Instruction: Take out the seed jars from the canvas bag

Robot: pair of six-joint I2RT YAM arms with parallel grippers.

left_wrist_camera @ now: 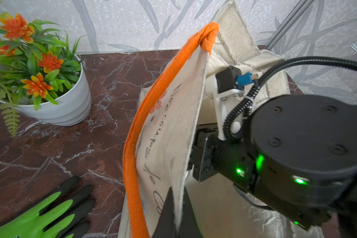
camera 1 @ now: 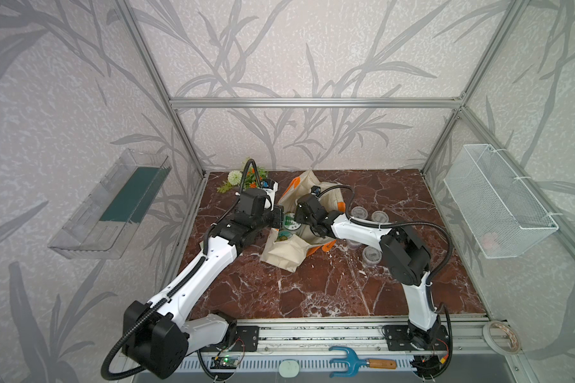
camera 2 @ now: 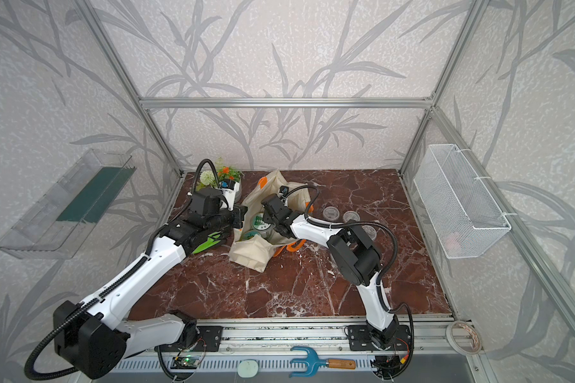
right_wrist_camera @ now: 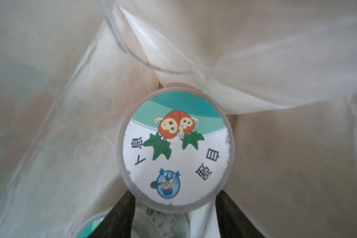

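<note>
The cream canvas bag (camera 1: 286, 254) with orange handles lies open mid-table. Inside it, my right gripper is shut on a seed jar (right_wrist_camera: 178, 146), whose round lid is white and teal with cartoon radishes; its fingers (right_wrist_camera: 121, 216) grip the near side. Lower left of this jar, another jar (right_wrist_camera: 87, 228) shows part of its lid. My left gripper is shut on the bag's upright edge (left_wrist_camera: 186, 158), near the orange handle. The cloth hides part of the left fingers, and the bag's walls hide its lower contents.
Several clear jars (camera 1: 371, 256) stand on the table right of the bag, partly behind the right arm. A white flowerpot (left_wrist_camera: 67, 107) and green-black gloves (left_wrist_camera: 47, 216) are on the left. The front of the marble table (camera 1: 313, 290) is clear.
</note>
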